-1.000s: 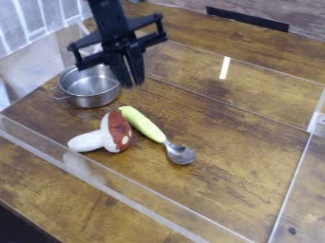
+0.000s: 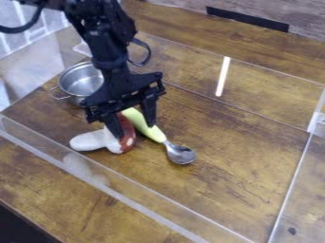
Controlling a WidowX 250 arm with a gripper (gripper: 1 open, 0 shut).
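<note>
My dark gripper (image 2: 127,123) is lowered over a white mushroom with a red-brown cap (image 2: 97,140), its fingertips around or just over the cap; how far they are parted is hard to see. Beside it, to the right, lies a spoon with a pale yellow-green handle and a metal bowl (image 2: 181,153). Part of the handle is hidden by the gripper.
A metal pot (image 2: 79,81) with handles sits at the back left, partly behind the arm. The wooden table (image 2: 241,123) is clear on the right. Transparent edges cross the left front and right side.
The arm has come down and forward from above the pot to the mushroom and spoon. The objects show no clear movement.
</note>
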